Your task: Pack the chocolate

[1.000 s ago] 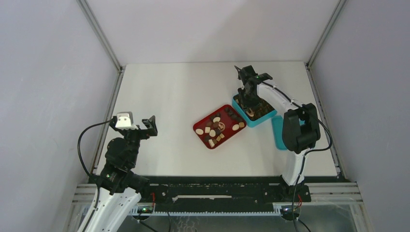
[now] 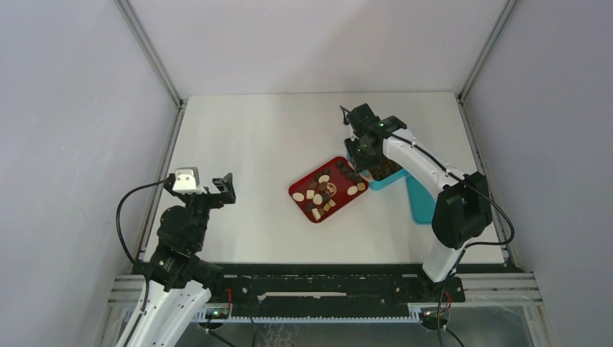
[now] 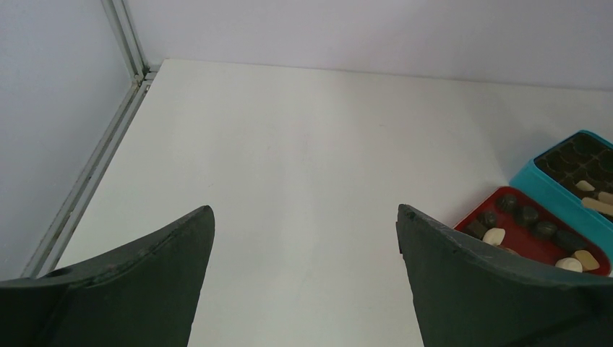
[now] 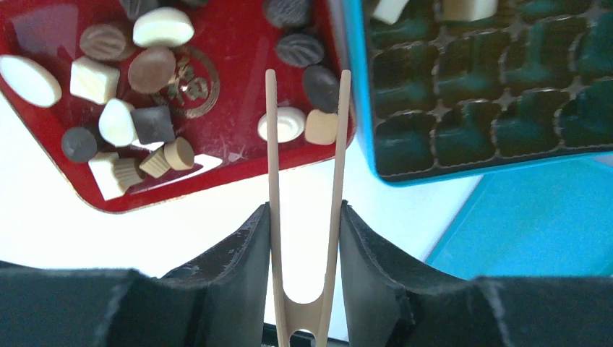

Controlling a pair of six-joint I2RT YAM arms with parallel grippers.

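Assorted chocolates lie on a red tray at the table's centre. Right of it is a blue box with a dark compartmented insert holding a few pieces. My right gripper holds a wooden tong-like tool whose tips are apart over the tray's edge, near a white round chocolate and a tan square one; nothing shows between the tips. My left gripper stands open at the table's left, empty.
A blue lid lies in front of the box, partly under the right arm. The table's left and back are clear.
My right arm has moved from over the blue box toward the red tray, a little left and nearer the front. The left arm has not moved.
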